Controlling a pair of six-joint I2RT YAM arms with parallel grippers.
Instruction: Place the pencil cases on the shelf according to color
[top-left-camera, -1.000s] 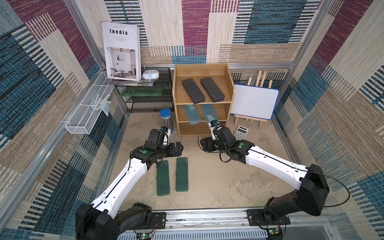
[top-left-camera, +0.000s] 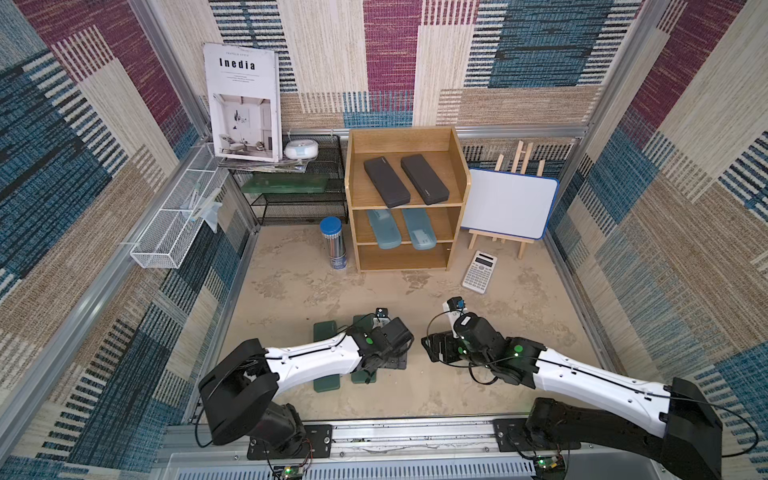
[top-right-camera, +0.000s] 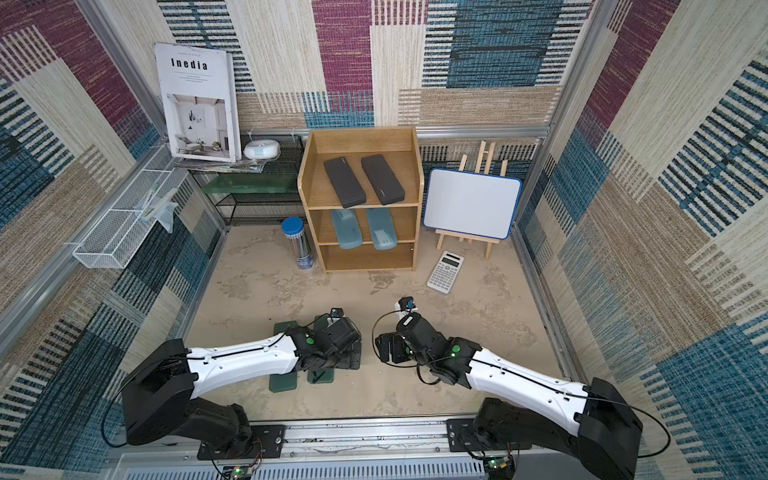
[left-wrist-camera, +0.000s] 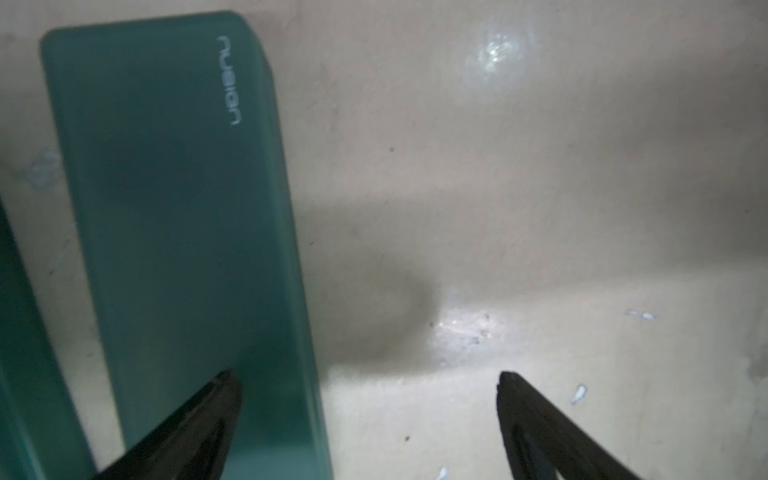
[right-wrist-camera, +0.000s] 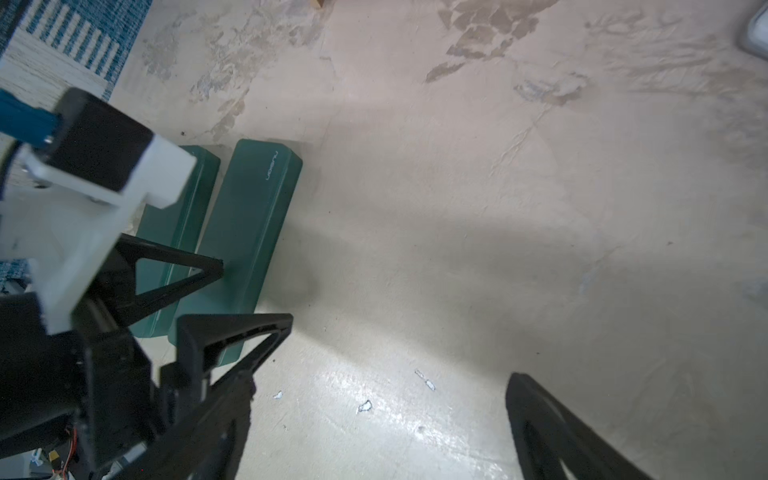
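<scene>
Two dark green pencil cases lie side by side on the table; the left wrist view shows the right-hand green case (left-wrist-camera: 184, 240) and an edge of the left-hand green case (left-wrist-camera: 32, 384). My left gripper hovers over the right-hand case's right side, open, with bare table between its fingers. To the right of both cases my right gripper is open above empty table. Two dark grey cases (top-left-camera: 387, 182) lie on the top level of the wooden shelf (top-left-camera: 404, 257). Two blue cases (top-left-camera: 419, 229) rest on its middle level, and the bottom level looks empty.
A blue-lidded canister (top-left-camera: 333, 243) stands left of the shelf. On its right are a calculator (top-left-camera: 479, 272) and a small whiteboard (top-left-camera: 509, 203) on an easel. Table between shelf and arms is clear.
Both arms have drawn back from the shelf toward the near table. My left gripper has swung right, across the green cases. The cases have not visibly moved.
</scene>
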